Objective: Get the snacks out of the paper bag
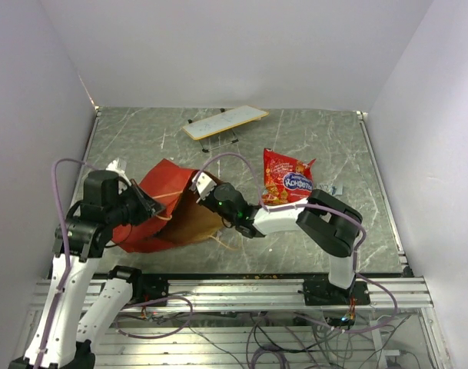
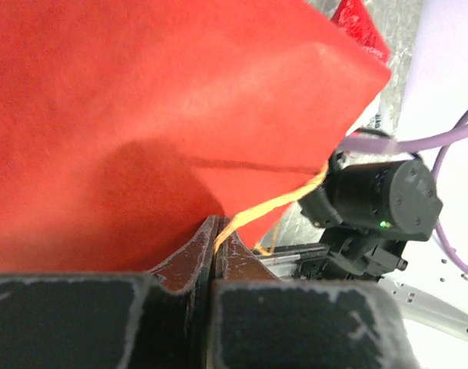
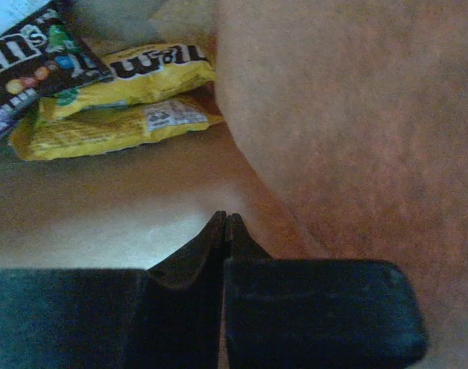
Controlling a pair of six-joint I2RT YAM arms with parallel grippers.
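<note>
The red paper bag (image 1: 153, 231) lies open on the left of the table. My left gripper (image 1: 157, 207) is shut on its yellow string handle (image 2: 268, 206) at the bag's rim. My right gripper is at the bag's mouth, shut with nothing visible between its fingers. Inside, the right wrist view shows two yellow M&M's packets (image 3: 141, 77) stacked beside a dark M&M's packet (image 3: 34, 65), beyond the fingertips at upper left.
A red candy package (image 1: 287, 177) lies right of the bag, with a small item beside it. A white board (image 1: 224, 121) on a stand is at the back. The far right of the table is clear.
</note>
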